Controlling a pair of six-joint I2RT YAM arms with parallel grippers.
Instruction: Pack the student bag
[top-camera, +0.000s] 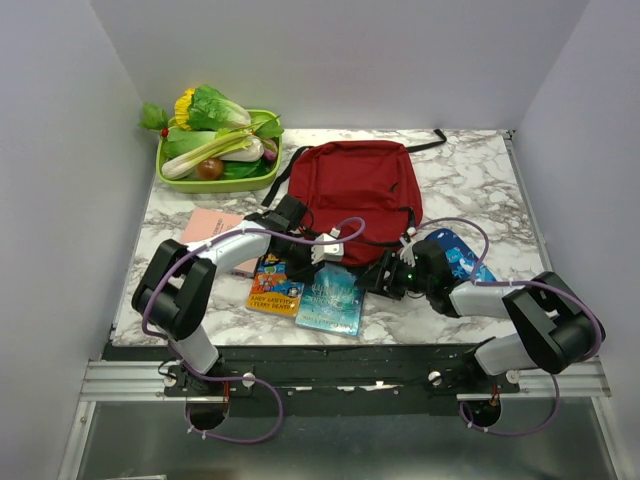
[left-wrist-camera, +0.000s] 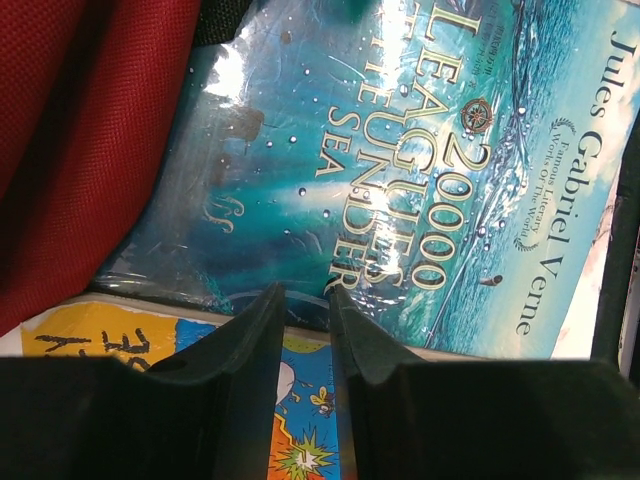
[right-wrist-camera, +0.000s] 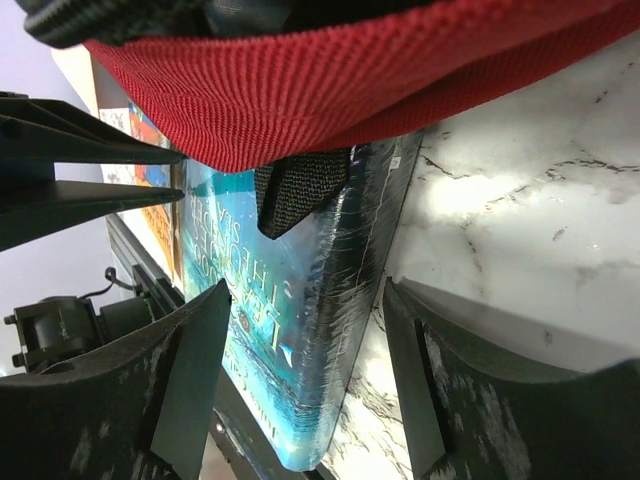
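Observation:
The red bag (top-camera: 355, 185) lies flat at the back middle. Its front edge and a black strap (right-wrist-camera: 295, 190) overhang the far end of the blue Jules Verne book (top-camera: 330, 305). Over the seam between that book and the yellow treehouse book (top-camera: 270, 290), my left gripper points down, fingers slightly apart and nothing seen held. My right gripper is open wider, at the blue book's right edge; that edge shows between its fingers, and I see no grip on it. The dark blue book (top-camera: 460, 255) is partly behind the right arm.
At the back left stands a green basket (top-camera: 225, 184) of vegetables. A pink book (top-camera: 208, 226) lies left of the treehouse book, partly under the left arm. Bare marble shows at the back right and the front left.

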